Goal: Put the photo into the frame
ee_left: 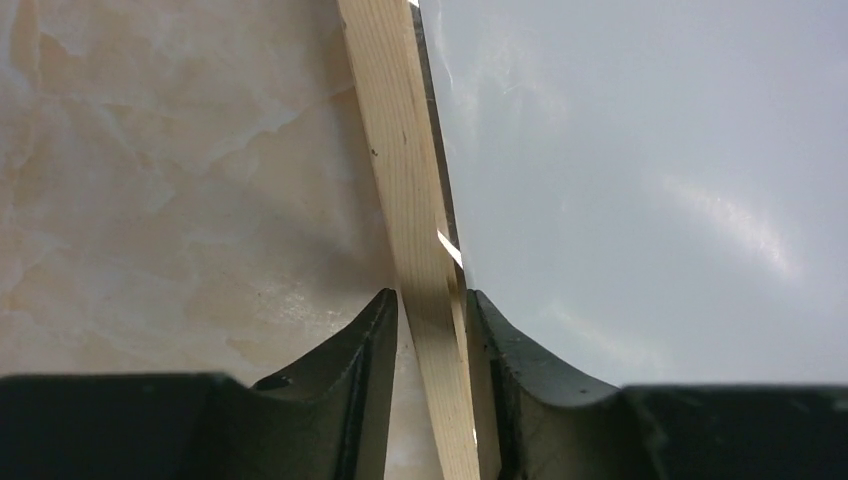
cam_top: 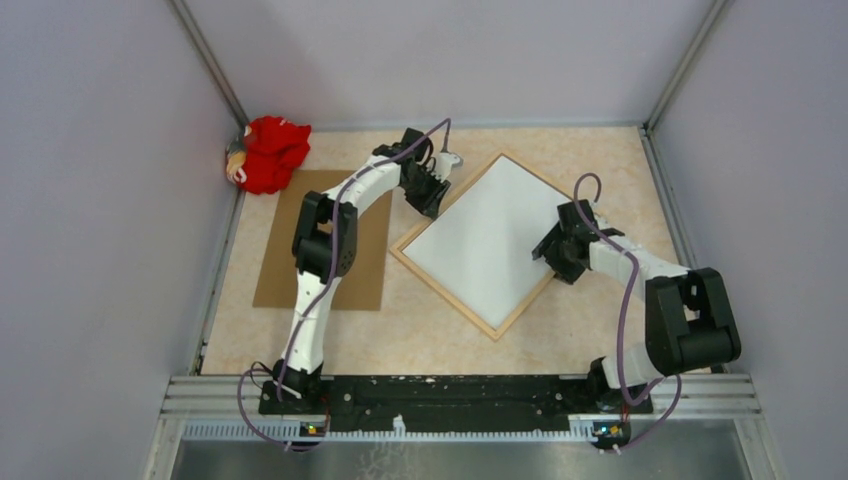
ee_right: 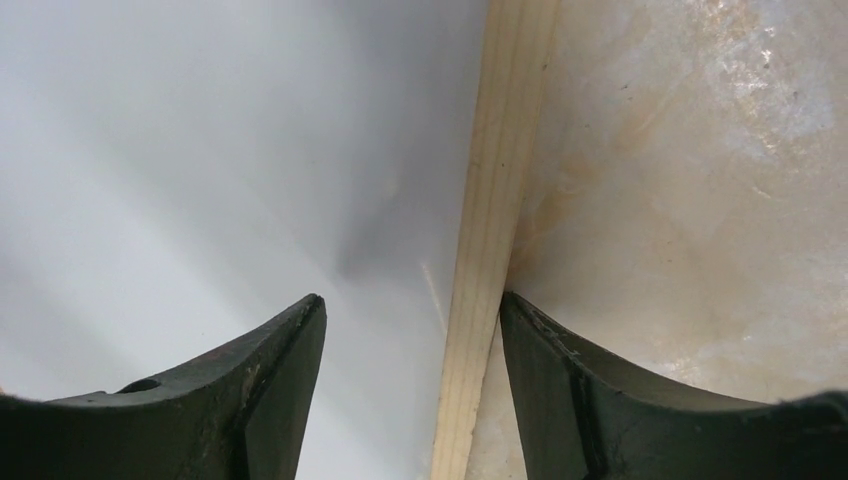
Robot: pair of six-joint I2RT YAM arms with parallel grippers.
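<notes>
A pale wooden frame (cam_top: 450,297) lies diagonally on the table, with a smooth white sheet (cam_top: 490,240) filling its inside. Whether that sheet is the photo or a cover cannot be told. At the frame's upper left side, my left gripper is part open, its fingers close on either side of the wooden rim (ee_left: 400,130). A narrow dark gap runs between rim and sheet there. My right gripper straddles the right-hand rim (ee_right: 490,190), fingers wider apart; one finger is over the white sheet, the other just outside the wood.
A brown board (cam_top: 360,290) lies flat to the left, partly beneath the left arm. Red cloth (cam_top: 275,155) is bunched in the back left corner. The marbled table (cam_top: 430,345) is clear in front of the frame.
</notes>
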